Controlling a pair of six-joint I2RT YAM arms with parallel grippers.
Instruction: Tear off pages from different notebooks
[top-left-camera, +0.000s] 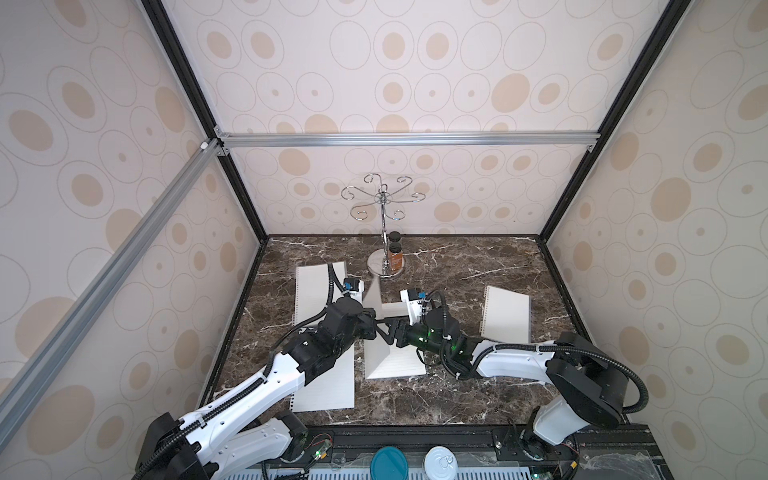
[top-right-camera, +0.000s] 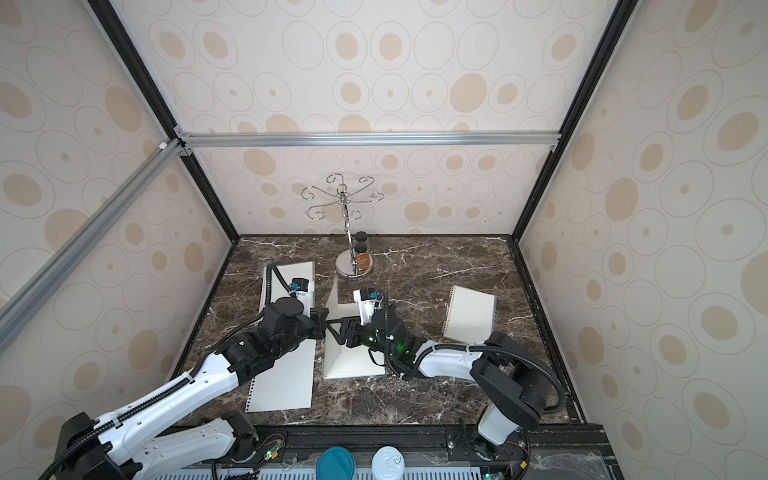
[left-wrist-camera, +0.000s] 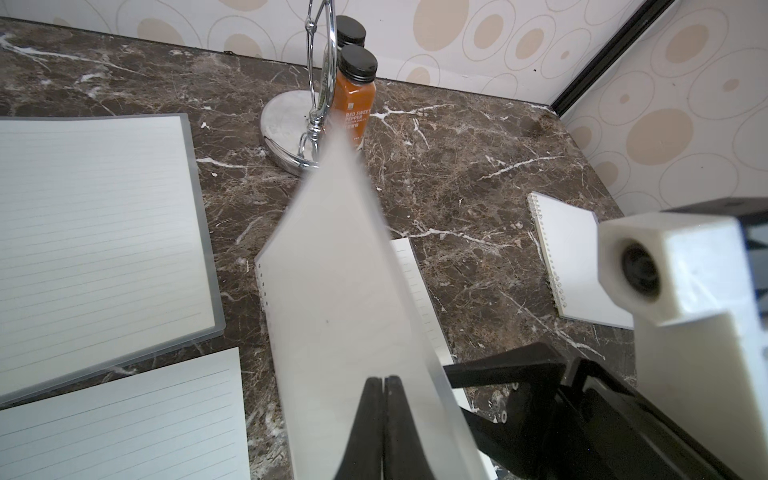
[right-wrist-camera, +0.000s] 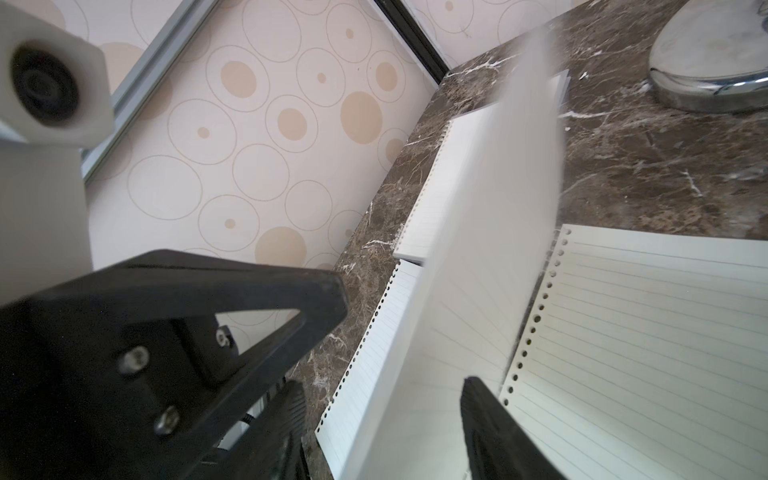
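Note:
A spiral notebook (top-left-camera: 400, 360) lies open in the centre with one page (left-wrist-camera: 336, 304) standing up, its upper part blurred. My left gripper is shut at that page; whether paper is between its fingers is unclear. My right gripper stands part open, its fingertips on either side of the raised page in its wrist view, close to my left gripper. Two further notebooks (left-wrist-camera: 96, 240) lie at the left, and a smaller one (left-wrist-camera: 584, 248) lies at the right.
A chrome stand (top-left-camera: 376, 264) with two spice jars (left-wrist-camera: 354, 104) is at the back centre. Bare marble counter (top-left-camera: 456, 264) shows at the back right. Walls close in the sides and back.

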